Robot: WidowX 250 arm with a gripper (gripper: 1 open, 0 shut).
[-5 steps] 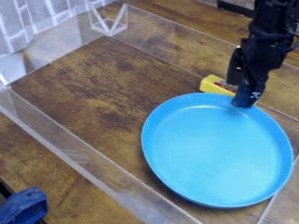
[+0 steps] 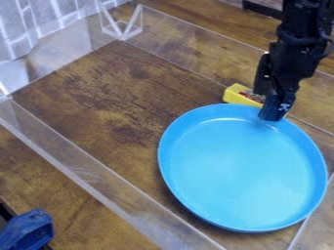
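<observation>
The black gripper [image 2: 276,98] hangs at the upper right, its fingers open and low at the back rim of a large blue plate [image 2: 240,172]. Just left of the fingers a yellow object [image 2: 243,95] lies behind the plate, partly hidden by the gripper and the rim. Whether the fingers touch it or the plate I cannot tell.
The wooden surface [image 2: 92,107] is bare to the left, bordered by clear plastic edges. A clear plastic corner piece [image 2: 120,21] stands at the upper left. A dark blue object [image 2: 23,230] sits at the lower left corner.
The gripper has shifted very slightly at the upper right. The plate and yellow object look unmoved.
</observation>
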